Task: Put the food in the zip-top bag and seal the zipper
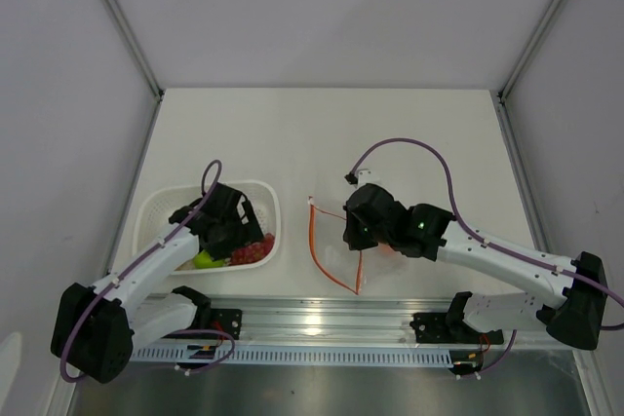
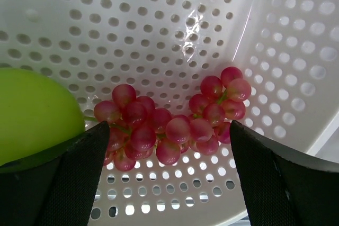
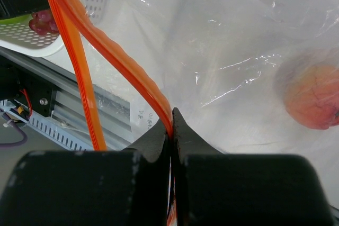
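Pink grapes (image 2: 159,125) lie in the white perforated basket (image 1: 268,194), at its right side in the top view. My left gripper is open over them, a finger on either side of the bunch in the left wrist view. A green apple (image 2: 34,115) sits close by the left finger. The clear zip bag (image 1: 336,252) has an orange zipper edge and stands open toward the basket. On that edge my right gripper is shut, pinching the thin orange zipper strip (image 3: 127,70). A reddish round fruit (image 3: 316,96) shows through the bag film.
Bare white table (image 1: 322,133) spreads behind both arms and between basket and bag. The metal rail (image 1: 312,309) runs along the front edge. The basket wall rises near the left gripper's right finger.
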